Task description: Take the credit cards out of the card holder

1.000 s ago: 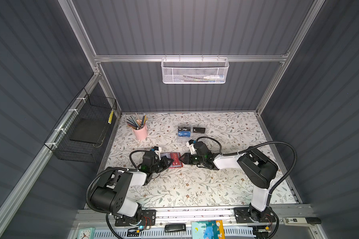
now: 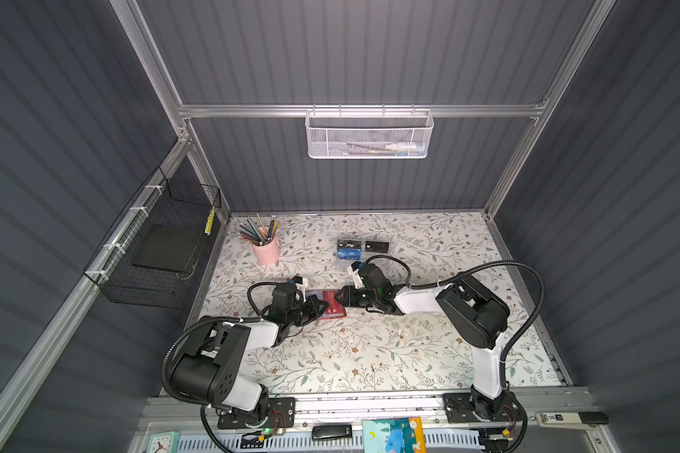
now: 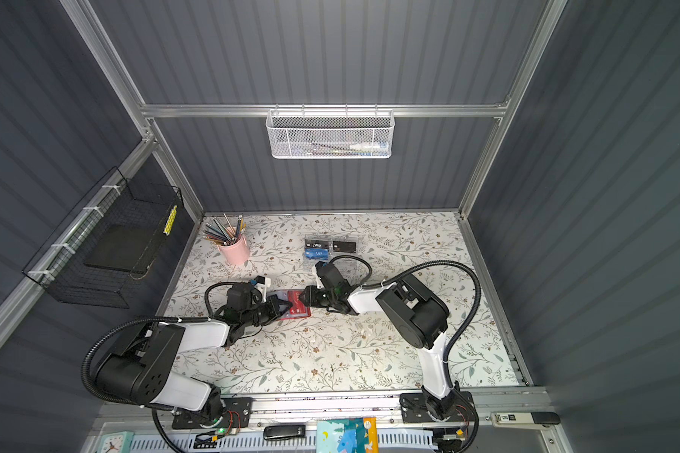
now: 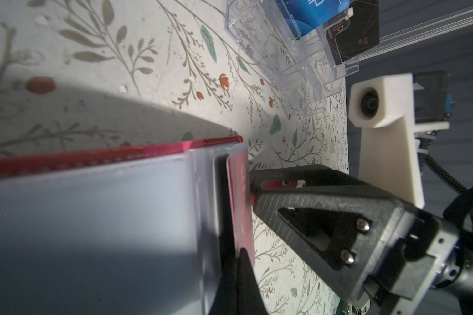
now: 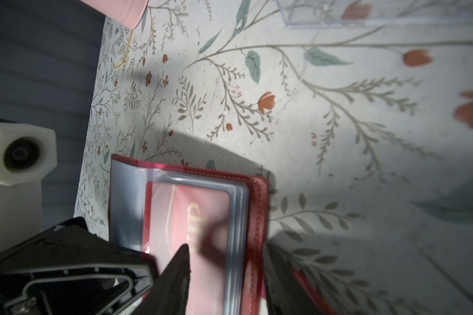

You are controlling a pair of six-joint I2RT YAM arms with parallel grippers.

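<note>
The red-edged card holder (image 2: 331, 312) lies open on the table with clear sleeves (image 4: 89, 225). A red card (image 5: 210, 215) shows inside its right sleeve in the right wrist view. My left gripper is shut, its tips at the fold beside a dark gap and the red card's edge; whether thin sleeve is pinched cannot be told. My right gripper is parted above the holder's right margin, one finger (image 5: 173, 278) over the card and the other beyond the red stitched border. The red card's right part and the holder's edge show between its fingers.
Behind the holder stands a clear tray (image 4: 257, 36) holding a blue card (image 4: 312, 10) and black cards (image 4: 358, 34). A pink pencil cup (image 2: 266, 253) is at the back left. Table space is free in front and to the right.
Over the last second my right gripper has shifted slightly left. The left arm has hardly moved.
</note>
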